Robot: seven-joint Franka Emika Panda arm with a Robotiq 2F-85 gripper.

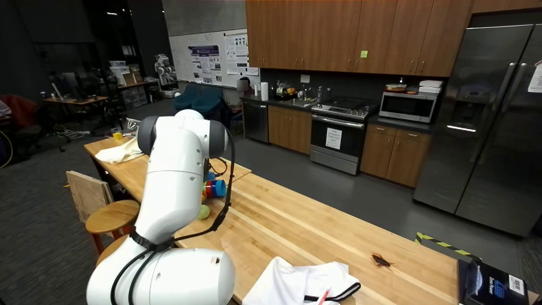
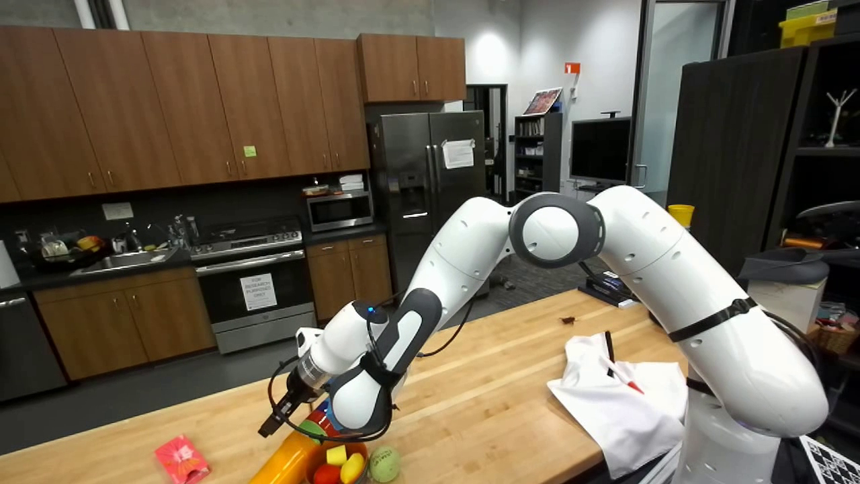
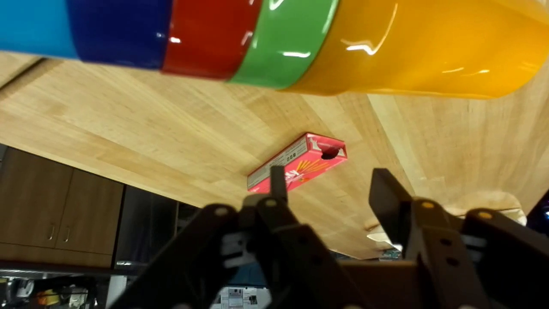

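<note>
My gripper is open, its two dark fingers standing apart with no object held between them. Beyond the fingertips, a small pink-red box (image 3: 320, 165) with a hole in one end lies on the wooden table; the left finger hides a little of it. In exterior view 2 the same box (image 2: 182, 460) rests left of the gripper (image 2: 267, 427), clear of it. A long stack of striped cups (image 3: 216, 41), coloured blue, red, green and orange, spans the top of the wrist view. The arm hides the gripper in exterior view 1.
A bowl with toy fruit (image 2: 352, 468) and a green ball (image 2: 384, 464) sit beside the cups. White cloth (image 2: 625, 407) with a red-and-white pen lies near the arm's base. A dark insect-like object (image 1: 381, 260) is on the table. The table's middle (image 1: 284, 218) is mostly bare.
</note>
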